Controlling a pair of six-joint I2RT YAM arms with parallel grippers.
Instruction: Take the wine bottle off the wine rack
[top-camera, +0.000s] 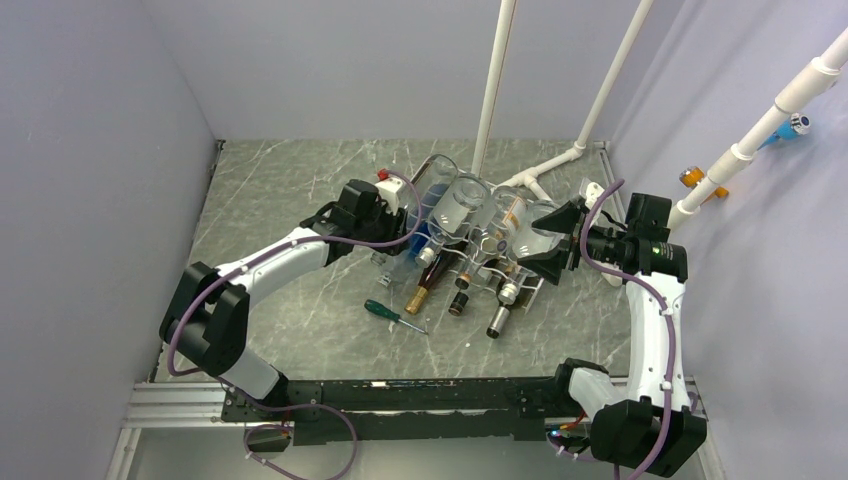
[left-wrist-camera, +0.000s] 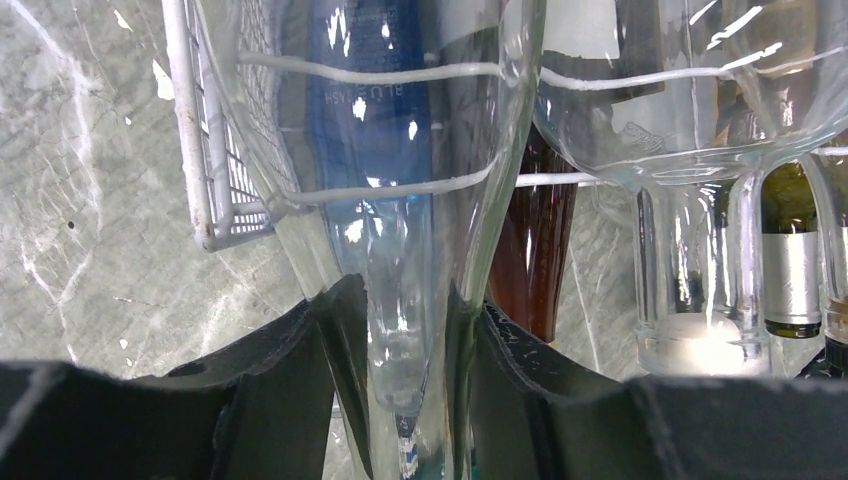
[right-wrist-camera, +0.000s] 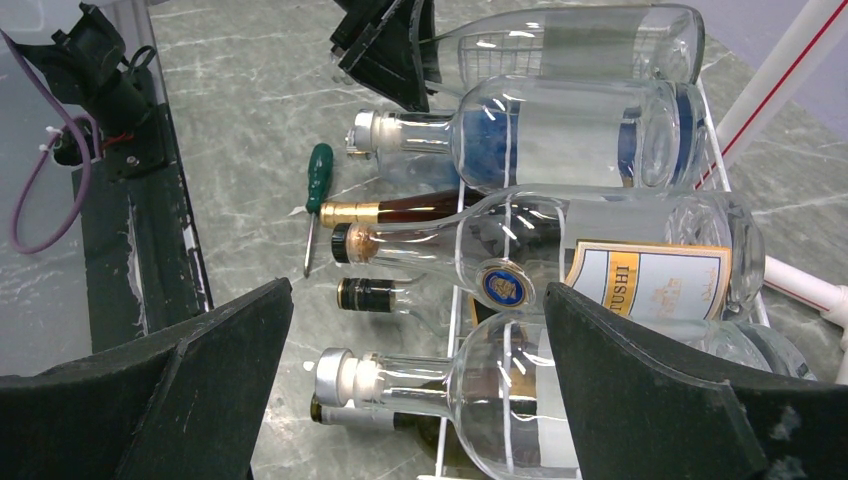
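Observation:
A clear glass bottle (left-wrist-camera: 400, 130) lies at the left end of the upper row of the white wire wine rack (left-wrist-camera: 190, 130), its neck toward me. My left gripper is shut on that neck, a black finger on either side. The same bottle (right-wrist-camera: 600, 40) shows at the far side of the rack in the right wrist view, still resting there. At the rack's right end my right gripper stands open, its fingers spread over the nearest clear bottle (right-wrist-camera: 500, 400), which has a silvery stopper. Whether they touch it I cannot tell.
More bottles fill the rack, among them a labelled one (right-wrist-camera: 640, 250) and a brown one (left-wrist-camera: 535, 240) lower down. A green-handled screwdriver (top-camera: 380, 310) lies in front. White pipes (top-camera: 495, 80) rise behind the rack. The marble surface at the left (top-camera: 260, 210) is free.

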